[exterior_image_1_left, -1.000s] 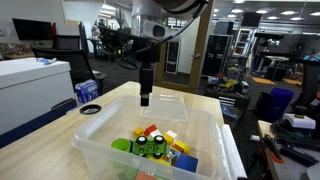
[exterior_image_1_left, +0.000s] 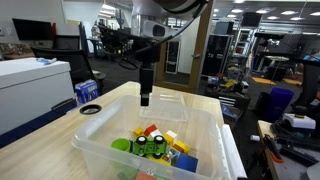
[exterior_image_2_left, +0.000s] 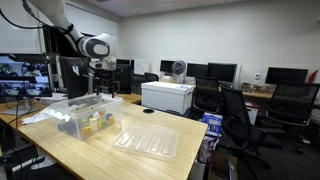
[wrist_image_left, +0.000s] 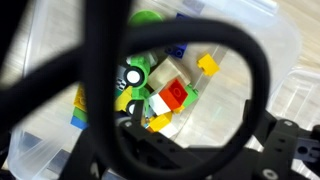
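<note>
My gripper (exterior_image_1_left: 145, 99) points down above a clear plastic bin (exterior_image_1_left: 205, 127), apart from the things inside. In the wrist view its dark fingers stand apart at the lower left and right, and nothing shows between them. A black cable loop (wrist_image_left: 255, 75) crosses that view and hides part of the bin. Inside lie a red block (wrist_image_left: 174, 94), a yellow block (wrist_image_left: 208, 64), a blue block (exterior_image_1_left: 186, 162), a round green piece (exterior_image_1_left: 122, 145) and a green toy with black round parts (exterior_image_1_left: 151, 147). Other small pieces are partly hidden.
A clear lid-like tray (exterior_image_2_left: 147, 140) lies flat on the wooden table (exterior_image_2_left: 185, 122), in front of the bin. A white box (exterior_image_2_left: 166, 96) stands farther back. Beside the bin, a round black-rimmed hole sits in the table. Bare tabletop shows at the left.
</note>
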